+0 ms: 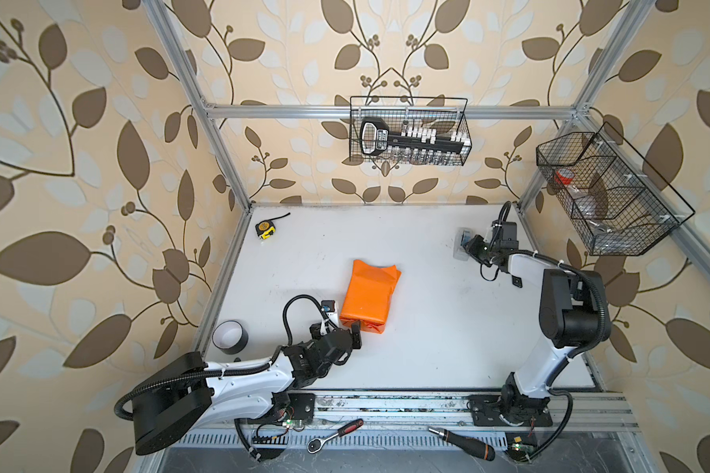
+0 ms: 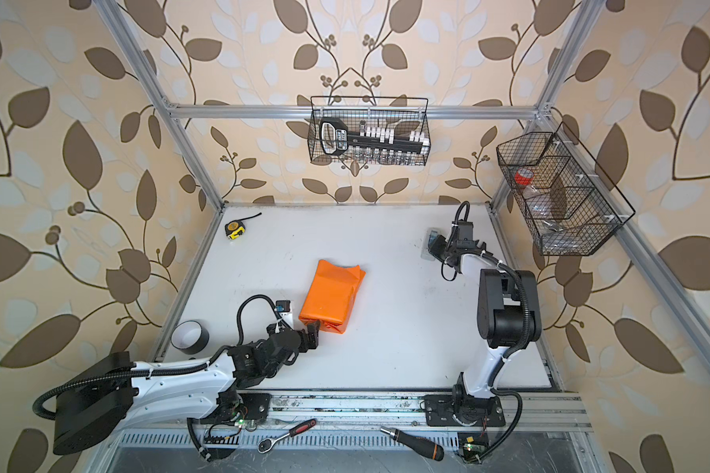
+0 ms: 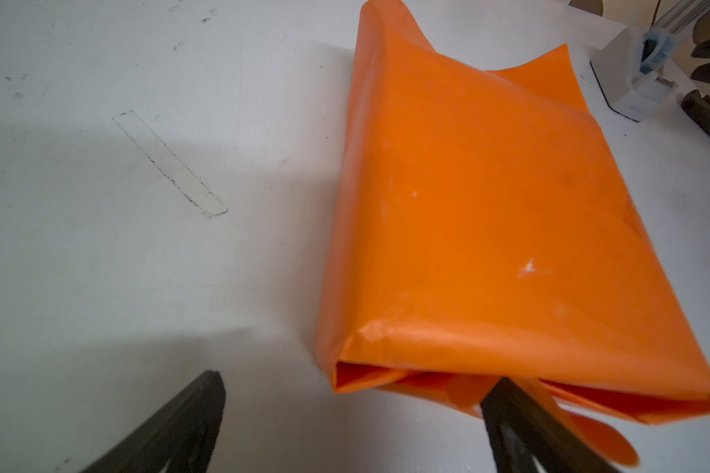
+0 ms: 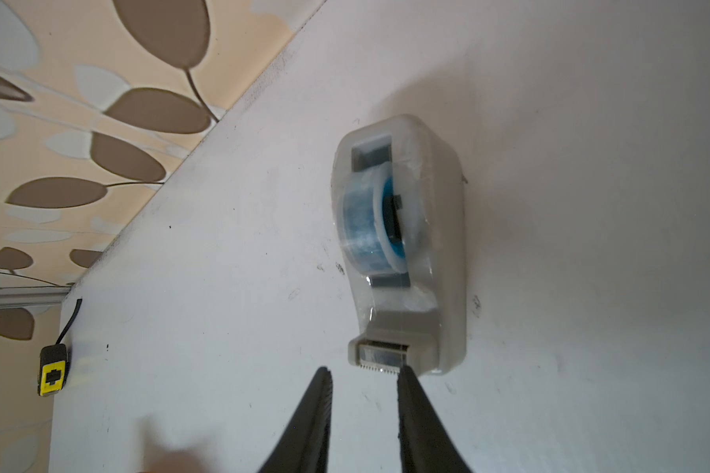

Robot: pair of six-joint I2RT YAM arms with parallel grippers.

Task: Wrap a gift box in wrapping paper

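An orange paper-wrapped box point(image 1: 368, 293) lies near the middle of the table, its near end showing loose folded flaps point(image 3: 449, 388). My left gripper stands open at that near end, one finger against or close to the paper flaps and the other over bare table. The tape dispenser point(image 4: 406, 244), whitish with a blue roll of tape, stands at the back right. Close to its cutter end is my right gripper, part open, with nothing seen between its fingers.
A yellow tape measure point(image 1: 266, 228) lies at the back left, and a round white and dark container point(image 1: 229, 336) sits at the left edge. Wire baskets point(image 1: 408, 146) hang on the back and right walls. The table's centre right is bare.
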